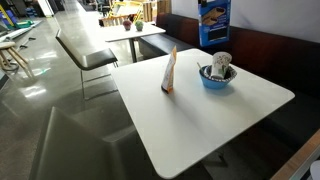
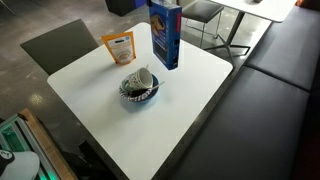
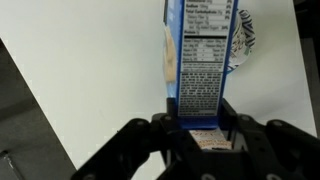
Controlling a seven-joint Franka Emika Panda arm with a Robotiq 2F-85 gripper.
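Observation:
A tall blue box hangs in the air above the table's back edge, with its lower end clear of the bowl. In the wrist view my gripper is shut on this box, whose printed white label faces the camera. Neither exterior view takes in the gripper itself. On the table stands a blue bowl holding a patterned white cup, tipped over, and what looks like a utensil handle. An orange and white pouch stands upright beside the bowl, apart from it.
The white table is bare across its front half. A dark bench runs along one side, and a grey chair stands at another. Further off is a second table.

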